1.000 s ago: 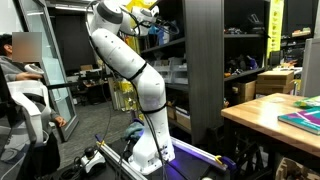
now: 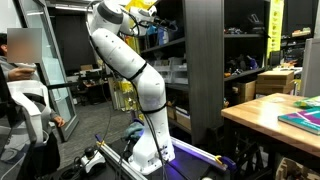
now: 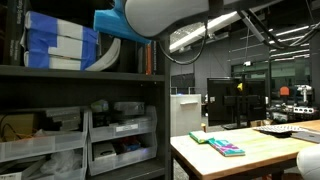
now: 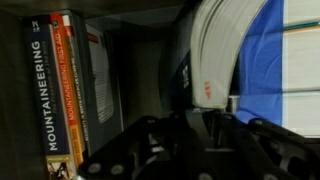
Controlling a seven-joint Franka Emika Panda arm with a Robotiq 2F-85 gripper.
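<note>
In the wrist view, a book or thick booklet with curved white page edges point(image 4: 215, 55) and a dark cover stands between a dark gap and a blue-and-white stack. My gripper is shut on its near end; the dark fingers are hard to make out. Up on the shelf in exterior view 2, a white curved edge point(image 3: 106, 55), apparently the same book, shows beside the blue-and-white stack point(image 3: 60, 45). The arm point(image 2: 140, 75) reaches up to that shelf in exterior view 1, where the fingertips are too small to make out.
Upright books, one lettered MOUNTAINEERING point(image 4: 48, 90), stand left of the dark gap in the wrist view. Below the shelf are clear bins point(image 3: 120, 128). A wooden table point(image 2: 270, 117) bears coloured items at the right. A person point(image 2: 20, 70) is at the far left.
The arm shows hardly any movement in exterior view 1. At the far left, the person's body and arm have shifted slightly.
</note>
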